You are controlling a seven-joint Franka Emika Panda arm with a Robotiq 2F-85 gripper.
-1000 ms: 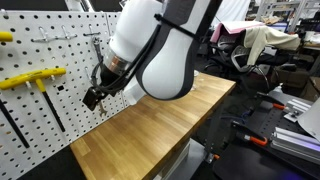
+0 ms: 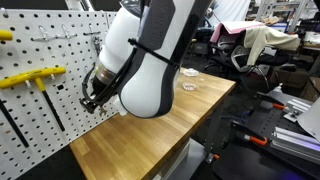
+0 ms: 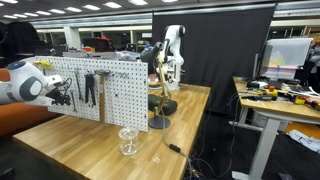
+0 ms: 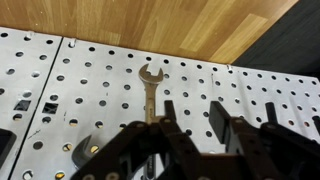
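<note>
My gripper is partly open in front of the white pegboard, with nothing visible between its fingers. In the wrist view a brass-toned wrench stands along the board, its lower part hidden behind a dark finger. The open end of a larger grey wrench shows at lower left. From the first exterior view, my gripper is beside the board, above the wooden table. The second exterior view has the gripper small at the board's left part.
A yellow-handled tool hangs on the board to the left. Clear containers stand farther along the table; one glass-like container is near its front edge. Bare wood lies in front of the board.
The white arm has shifted slightly left and down in the first exterior view, revealing more of the table behind it. The gripper end stays close to the same place by the board.
</note>
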